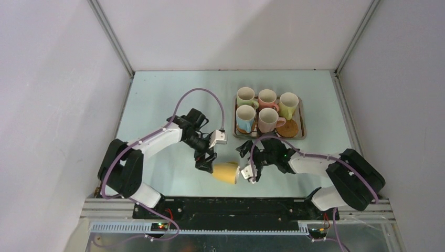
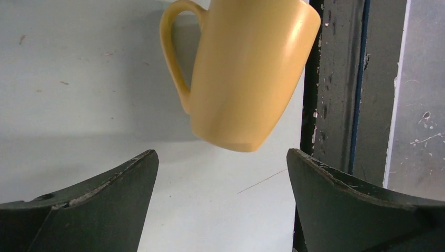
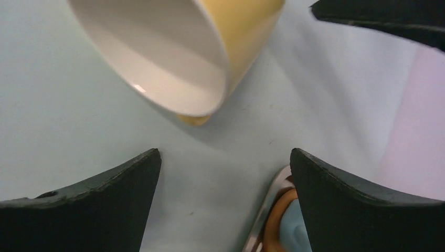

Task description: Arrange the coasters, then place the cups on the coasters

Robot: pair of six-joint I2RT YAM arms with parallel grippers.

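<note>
A yellow cup (image 1: 225, 172) lies on its side near the table's front edge, its mouth turned right. My left gripper (image 1: 205, 160) is at its base end. In the left wrist view, the cup (image 2: 246, 73) with its handle is beyond the open fingers (image 2: 99, 205), nothing between them. On the mouth side is my right gripper (image 1: 247, 161), also open; in the right wrist view the cup's rim (image 3: 215, 100) shows ahead of its empty fingers (image 3: 105, 202). A brown round coaster (image 1: 288, 128) lies bare at the tray's front right corner.
A metal tray (image 1: 304, 130) at the back right holds several upright cups, among them a blue one (image 1: 245, 116) and a pink one (image 1: 267, 121). The table's back left (image 1: 162, 92) is clear. A dark gap (image 1: 236, 210) runs along the front edge.
</note>
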